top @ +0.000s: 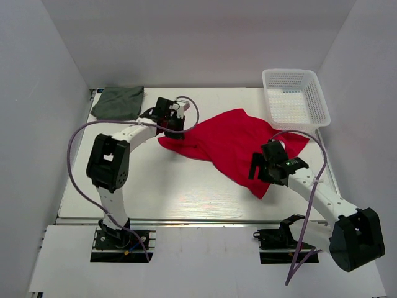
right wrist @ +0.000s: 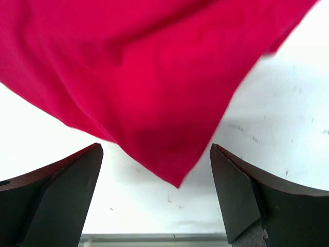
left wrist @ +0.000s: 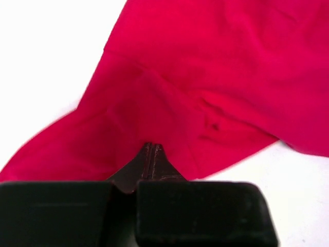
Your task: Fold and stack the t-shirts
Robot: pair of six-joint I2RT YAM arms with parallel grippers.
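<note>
A red t-shirt (top: 232, 144) lies spread and wrinkled from the middle of the table to its right side. Over its left end, my left gripper is shut with its tips at the red cloth; whether any fabric is pinched between them cannot be seen. My right gripper stands open above the shirt's near corner, a pointed tip of cloth showing between its spread fingers. A folded dark green cloth (top: 118, 103) rests at the back left of the table.
A white basket (top: 296, 99) stands at the back right, beside the shirt's far right part. The white table (top: 155, 186) is bare at the front left and centre. Purple cables loop along both arms.
</note>
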